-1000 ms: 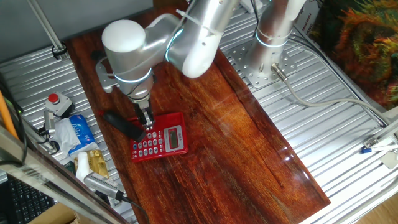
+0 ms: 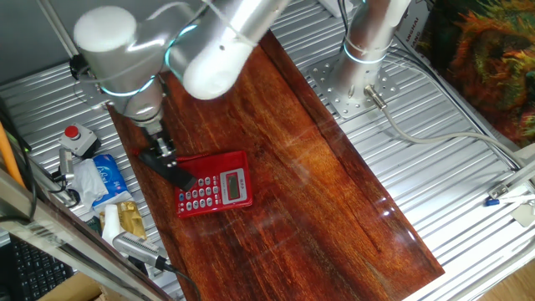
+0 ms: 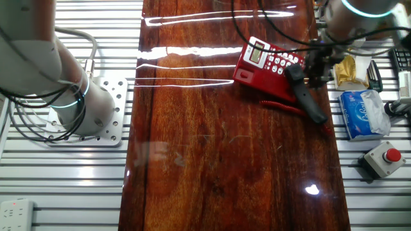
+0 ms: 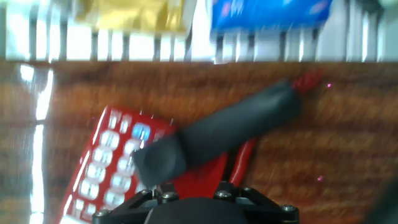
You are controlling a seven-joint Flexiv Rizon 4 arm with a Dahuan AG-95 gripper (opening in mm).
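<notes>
A red desk telephone with white keys and a small display lies on the dark wooden table. Its black handset is off the cradle, lying slantwise with one end over the keypad edge and the other out over the table, where the red cord joins it. My gripper shows at the bottom of the wrist view, fingers apart, with red phone casing visible in the gap. The handset is beyond the fingertips there, not between them. From exterior view 1 the gripper overlaps the handset; exact height above it cannot be judged.
Past the table's edge are a blue tissue pack, a gold packet and a box with a red button. Most of the wooden table is bare. Cables from the arm cross exterior view 2.
The arm has swung left in exterior view 1, taking my gripper from over the phone's keypad side to over the handset. The phone and handset have not moved.
</notes>
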